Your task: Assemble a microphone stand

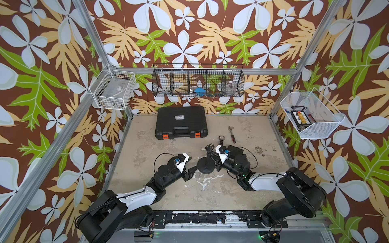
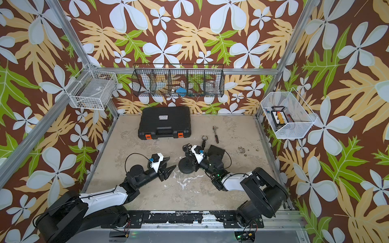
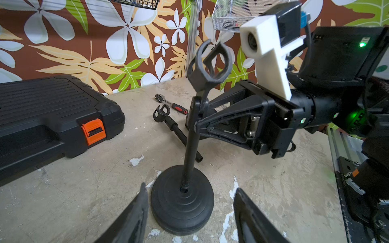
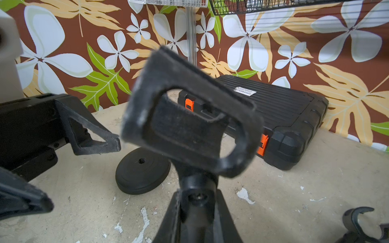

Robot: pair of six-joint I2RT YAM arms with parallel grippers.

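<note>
My right gripper is shut on a black rod [image 3: 191, 149] topped by a ring-shaped microphone clip [image 4: 190, 117]. The rod leans slightly over the round black base [image 3: 182, 212] on the table. In the left wrist view its lower end lines up with the base's hole, but the right wrist view shows that hole [image 4: 141, 160] uncovered, so the end seems to be just above it. My left gripper is open beside the base, with nothing between its fingers. A second rod with clip [image 3: 178, 131] lies farther back.
A black case [image 1: 181, 121] with orange latches takes up the back left of the table. A ratchet [image 1: 231, 134] and a dark square block [image 2: 216, 151] lie to the right. Bare table shows in front of the base.
</note>
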